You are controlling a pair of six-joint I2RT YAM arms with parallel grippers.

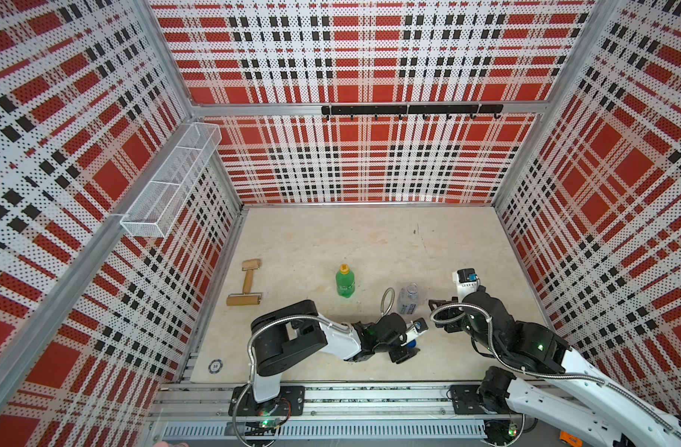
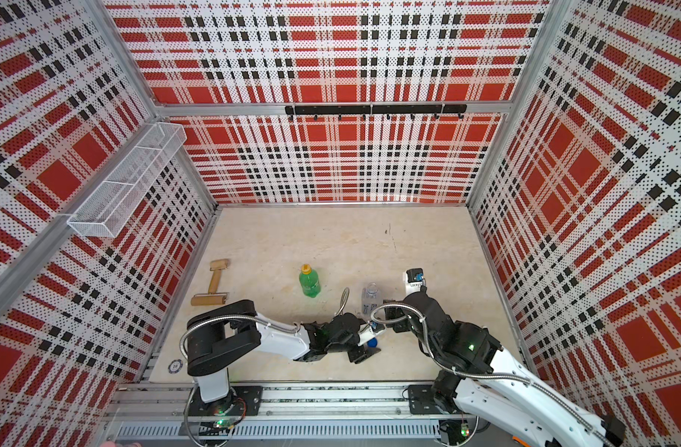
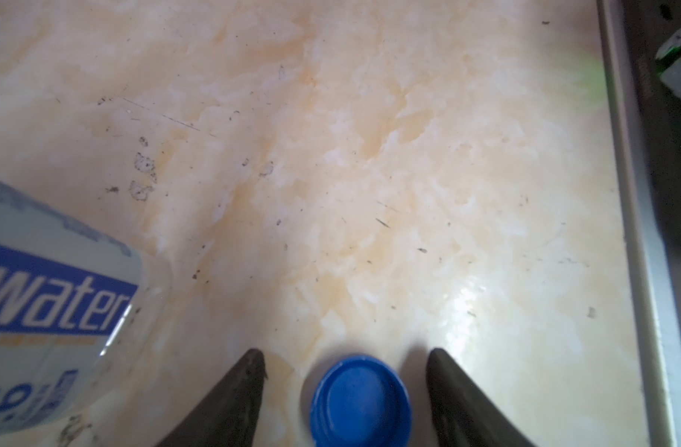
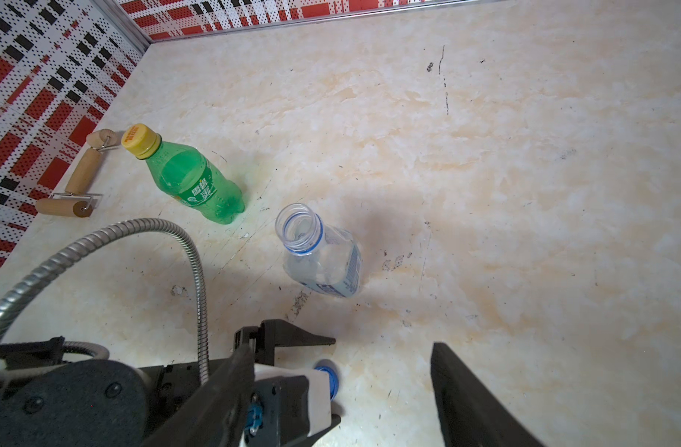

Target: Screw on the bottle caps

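Note:
Flat on the table lies a blue cap [image 3: 360, 406], between the spread fingers of my left gripper, which is open around it and apart on both sides. In the right wrist view the left gripper partly covers that cap. Behind it stands an uncapped clear water bottle, upright, its printed label [image 3: 53, 313] showing in the left wrist view. My right gripper hangs above the table, to the right of the bottle, fingers spread with nothing held. Farther left, a green bottle [image 4: 195, 182] stands upright with a yellow cap [image 4: 141, 140] on it.
A wooden roller tool [image 1: 246, 283] lies at the table's left side. A white wire basket [image 1: 173, 182] hangs on the left wall. The back and right of the table are clear. The two arms are close together near the water bottle.

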